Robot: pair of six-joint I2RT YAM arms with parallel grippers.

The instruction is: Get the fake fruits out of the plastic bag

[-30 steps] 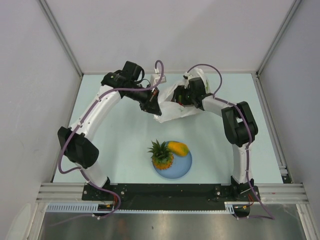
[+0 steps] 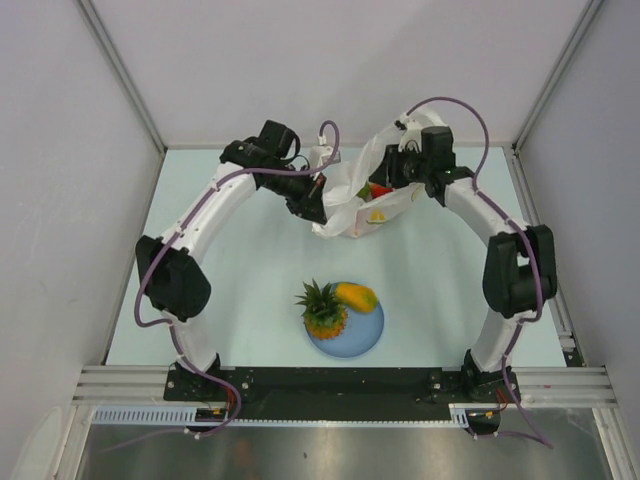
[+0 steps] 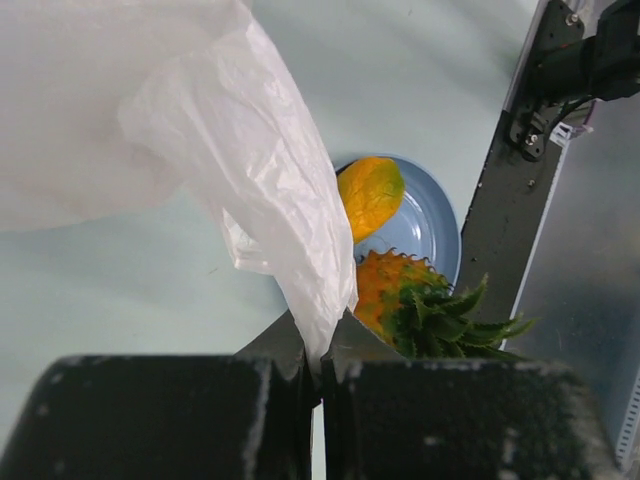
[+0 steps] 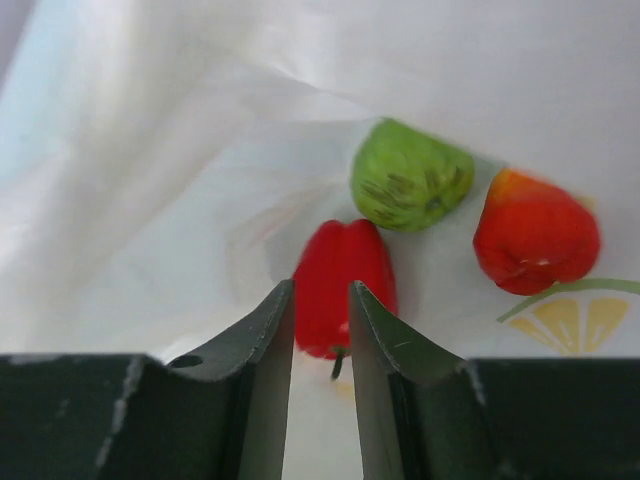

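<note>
The white plastic bag (image 2: 345, 207) is stretched between my arms, and my left gripper is shut on its thin edge. My right gripper reaches into the bag, its fingers a small way apart. A red pepper-like fruit (image 4: 325, 270) shows in and beyond the gap, partly behind one finger; whether it is gripped I cannot tell. A green fruit (image 4: 410, 175) and a red-orange fruit (image 4: 535, 235) lie farther in. On the plate are the pineapple (image 2: 325, 318) and a yellow mango-like fruit (image 2: 356, 297).
The blue plate (image 2: 350, 343) stands at the front middle of the table. Clear table (image 2: 240, 290) surrounds it on both sides. Purple cables run along both arms.
My right gripper has moved right and slightly up in the top view, and the bag's right side has shifted. Red fruit now shows at the bag's mouth. The left gripper shifted slightly right.
</note>
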